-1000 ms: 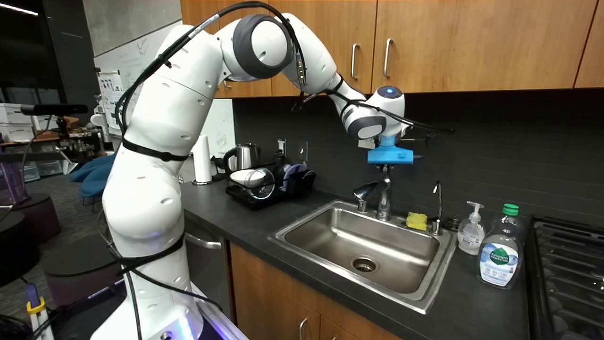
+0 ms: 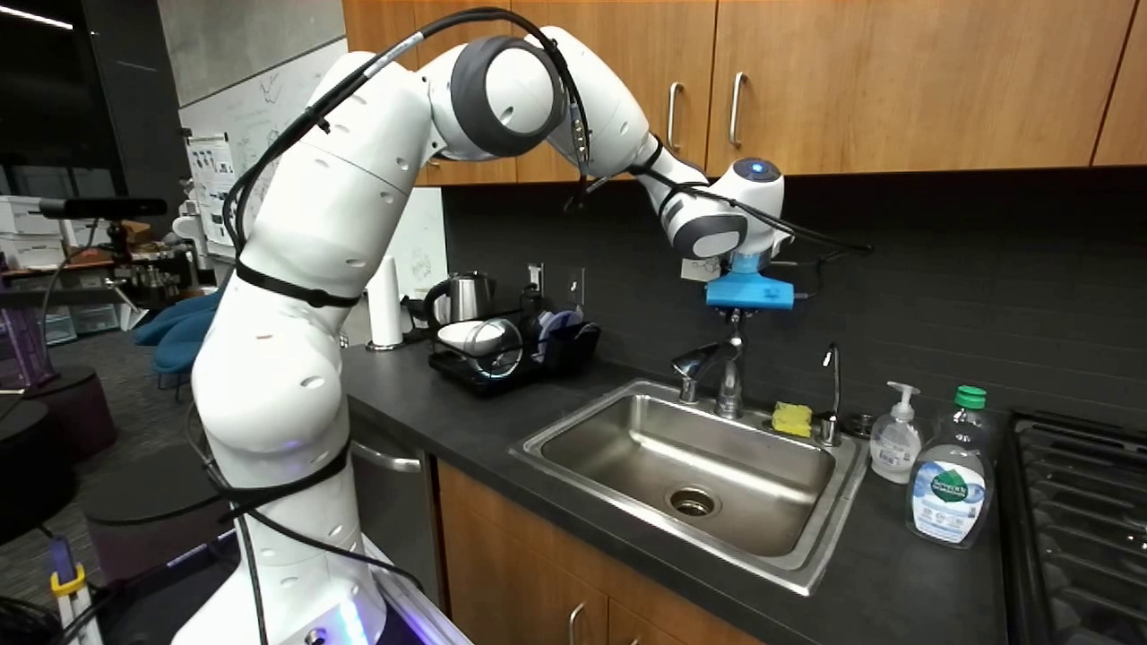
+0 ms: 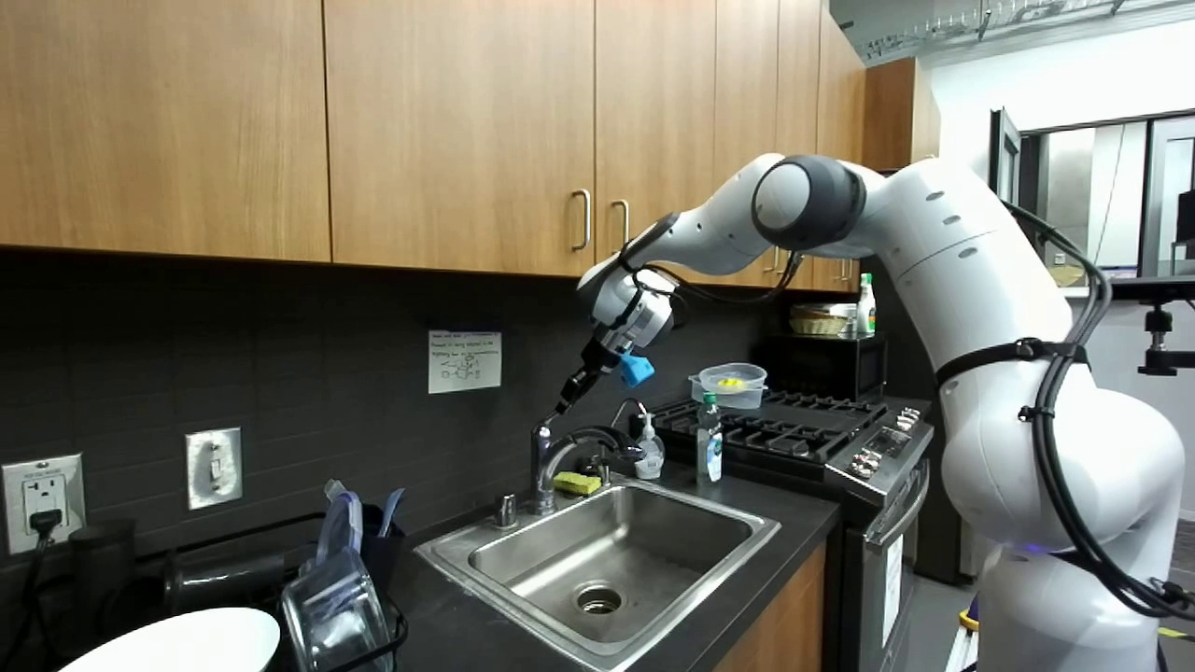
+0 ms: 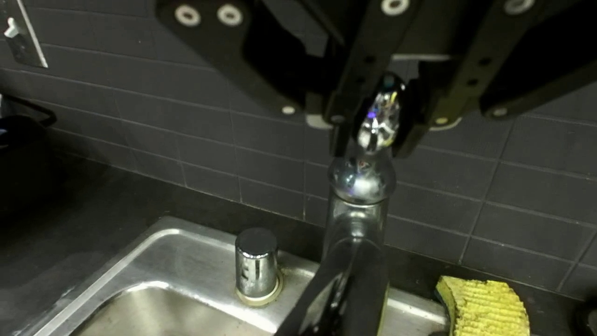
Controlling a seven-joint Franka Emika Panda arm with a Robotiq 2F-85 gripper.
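Note:
The chrome faucet (image 2: 730, 376) stands at the back rim of the sink. Its lever handle (image 4: 379, 126) rises from the rounded top of the faucet body. My gripper comes down from above and is shut on that lever, one dark finger on each side of it. Seen from the side, the gripper (image 3: 551, 416) tilts down toward the faucet top. In exterior view 1 the blue mount (image 2: 749, 292) hides most of the gripper. No water shows below the spout.
The steel sink (image 2: 602, 480) is empty. A yellow sponge (image 4: 485, 308) sits right of the faucet, with a small dispensing tap (image 2: 832, 392) and two soap bottles beyond. A dish rack (image 2: 484, 376) stands to the left. Upper cabinets (image 2: 914, 86) overhang the arm's wrist.
The wrist and blue mount have shifted slightly right and up in exterior view 1. Sponge, bottles and sink have stayed put.

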